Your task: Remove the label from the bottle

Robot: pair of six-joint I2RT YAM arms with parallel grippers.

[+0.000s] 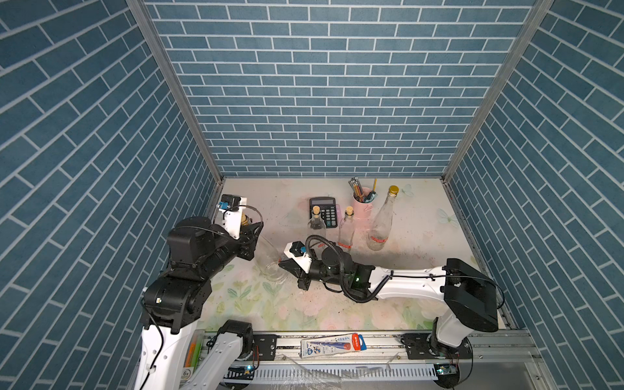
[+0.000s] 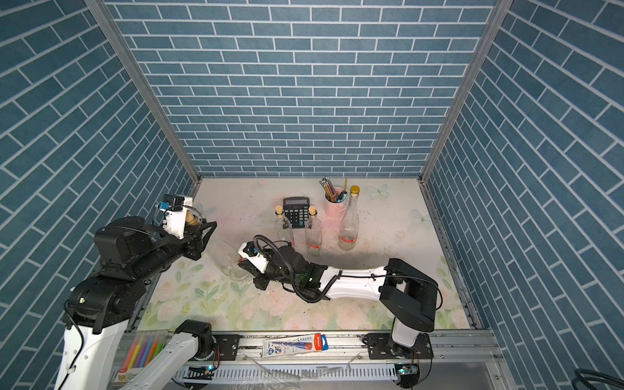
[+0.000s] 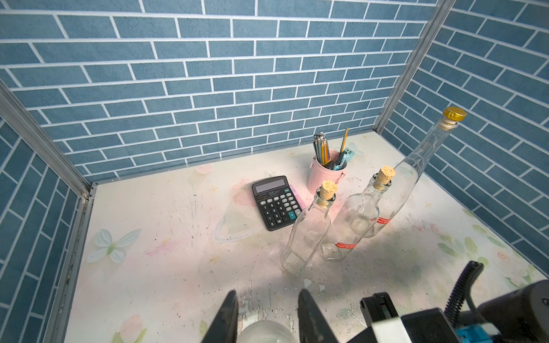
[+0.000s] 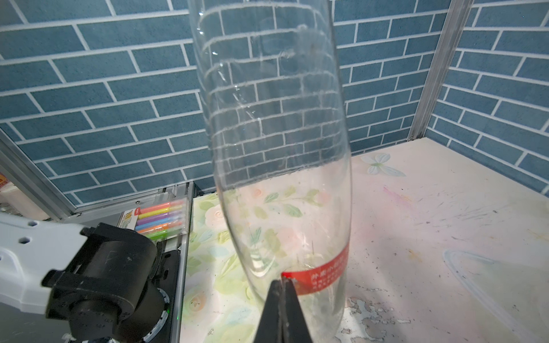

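Observation:
A clear glass bottle (image 4: pixel 280 160) leans across the left side of the table, its upper part in my left gripper. In the left wrist view a rounded end of glass sits between the parted fingers. Low on the bottle, the right wrist view shows a red label (image 4: pixel 320 276) with pale print. My right gripper is shut, its tips right at the label's left end. Whether that end is pinched between them, I cannot tell. From above, the right gripper covers part of the bottle's lower end.
Two corked bottles (image 3: pixel 308 234) (image 3: pixel 355 220) and a taller gold-capped bottle (image 3: pixel 407 177) stand to the right. Behind are a calculator (image 3: pixel 277 203) and a pink pen cup (image 3: pixel 323 175). Free table lies at the back left and along the front.

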